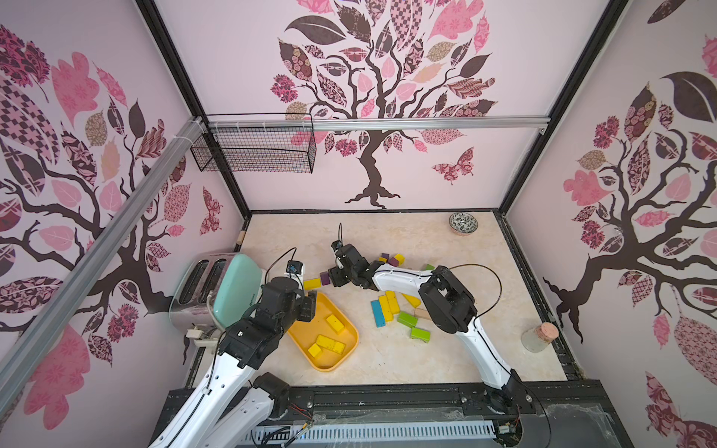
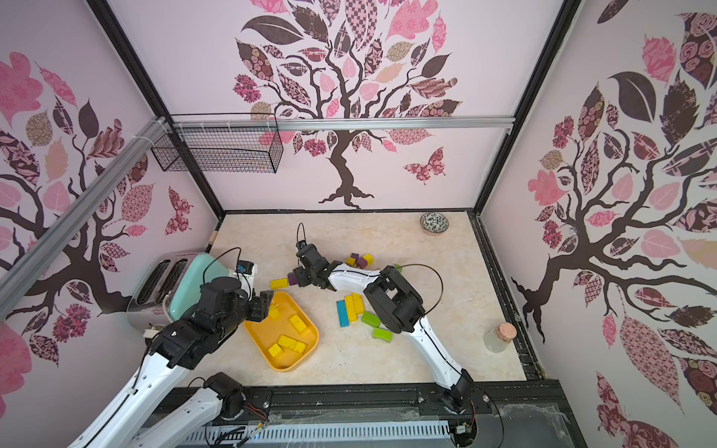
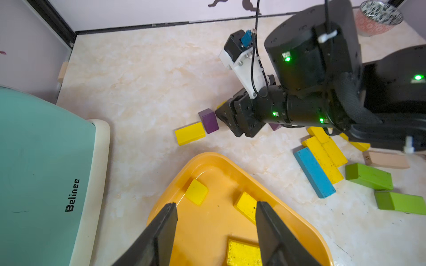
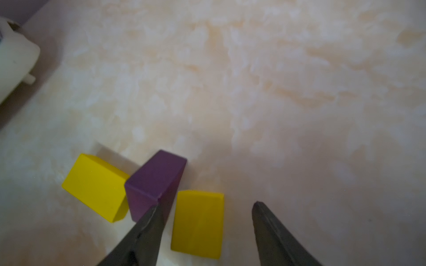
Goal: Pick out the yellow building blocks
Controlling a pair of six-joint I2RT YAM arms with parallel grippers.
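Note:
A yellow block stands on the table between the parted fingers of my right gripper, beside a purple block; another yellow block lies left of the purple one. My left gripper is open above the orange bin, which holds several yellow blocks. More yellow blocks lie right of the bin beside a blue block. The right arm hides some blocks in the left wrist view.
Green blocks and a wooden block lie at right. A toaster borders the bin at left, a bowl sits at back right, a jar at front right. The back-left table is clear.

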